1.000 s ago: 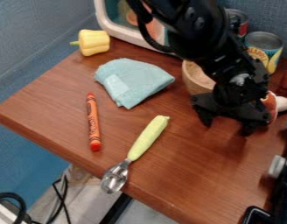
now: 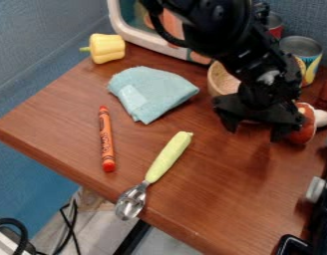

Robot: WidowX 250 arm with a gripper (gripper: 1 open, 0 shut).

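Observation:
The black robot gripper [image 2: 253,122] hangs low over the right part of the wooden table, beside a red mushroom-like toy [image 2: 305,133] that it partly hides. A wooden bowl [image 2: 219,78] sits behind it, also partly hidden. Whether the fingers are apart or closed on anything is unclear from this angle.
A light blue cloth [image 2: 152,92], an orange crayon [image 2: 107,137], a green-handled spoon [image 2: 167,158] and a yellow toy [image 2: 107,47] lie leftward. A toy appliance [image 2: 129,14] and cans [image 2: 302,55] stand at the back. A black device [image 2: 313,214] lines the right edge.
The gripper has risen slightly, showing more of the red toy at the right. The objects on the left look unchanged.

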